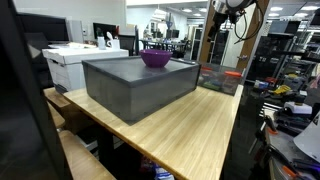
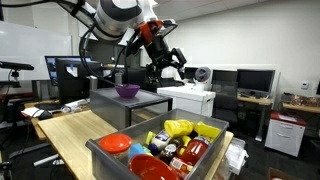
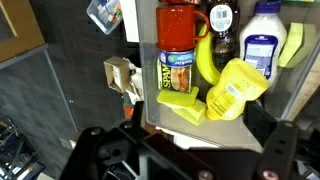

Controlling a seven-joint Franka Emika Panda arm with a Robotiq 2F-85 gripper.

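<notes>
My gripper is open above a grey bin (image 2: 122, 166), with nothing between its fingers. In the wrist view, a yellow mustard bottle (image 3: 237, 88) and a smaller yellow piece (image 3: 182, 104) lie just ahead of the fingers. Beside them stand a labelled can (image 3: 176, 72), a red mug (image 3: 177, 27), a yellow banana-shaped item (image 3: 207, 60) and a white-labelled bottle (image 3: 262, 40). Exterior view 2 also shows a red bowl-like item (image 2: 115, 143) at the bin's near left. A purple bowl (image 1: 156, 58) sits on the grey raised box.
The long grey box (image 1: 130, 93) stands along the back of the wooden table (image 1: 180, 135), whose front part is clear. Outside the bin, the wrist view shows a small cardboard box (image 3: 122, 75) and cables below.
</notes>
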